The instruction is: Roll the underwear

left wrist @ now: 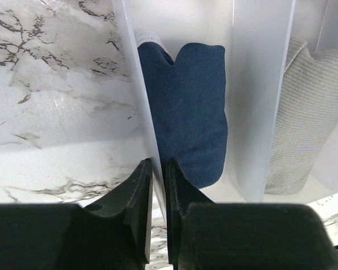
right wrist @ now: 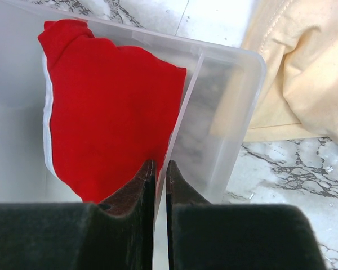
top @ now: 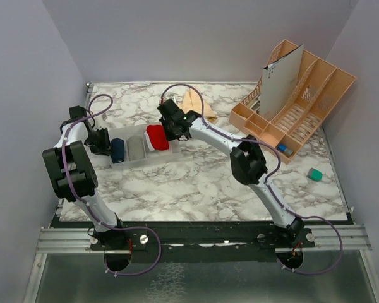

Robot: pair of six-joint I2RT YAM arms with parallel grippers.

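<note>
A clear divided box (top: 139, 163) holds three folded cloths: a navy one (left wrist: 186, 107), a grey ribbed one (left wrist: 310, 112) and a red one with a white edge (right wrist: 110, 107). My left gripper is shut on the box's left wall, with the navy cloth just inside it. At the right compartments, my right gripper has its fingers on either side of a thin divider, close to it; whether they press on it is unclear. The red cloth lies left of that divider, and the compartment to its right is empty. Outside the box, a beige cloth (right wrist: 321, 67) lies rumpled.
A tan organiser (top: 316, 95) with a white panel leaning in it stands at the back right, a small blue item (top: 282, 148) in one of its cells. One green block (top: 314, 174) is near the right edge. The marble table's front middle is clear.
</note>
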